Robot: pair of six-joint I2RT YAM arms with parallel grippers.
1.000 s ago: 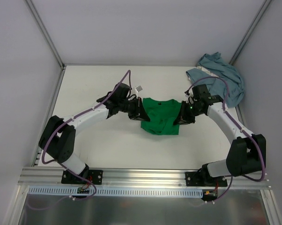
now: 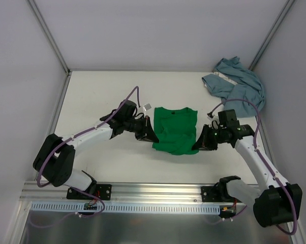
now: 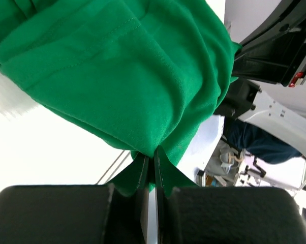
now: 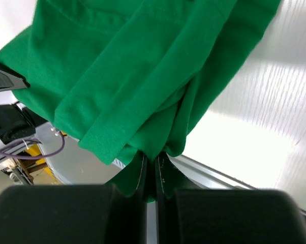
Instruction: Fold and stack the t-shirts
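A green t-shirt (image 2: 176,133) lies at the middle of the white table, its near part stretched between my two grippers. My left gripper (image 2: 156,141) is at the shirt's near left corner. In the left wrist view its fingertips are shut on a gathered bit of green cloth (image 3: 107,86). At the near right corner stands my right gripper (image 2: 194,148). The right wrist view shows it shut on bunched folds of the same fabric (image 4: 127,76). Part of the shirt's underside is hidden by its own folds.
A crumpled heap of blue-grey cloth (image 2: 238,84) sits at the table's back right corner. Bare table (image 2: 112,160) shows to the left and in front of the shirt. A metal rail (image 2: 153,190) runs along the near edge.
Both grippers have come nearer the front edge, the right one most, drawing the shirt's near edge with them. More of the green cloth now lies spread out between them.
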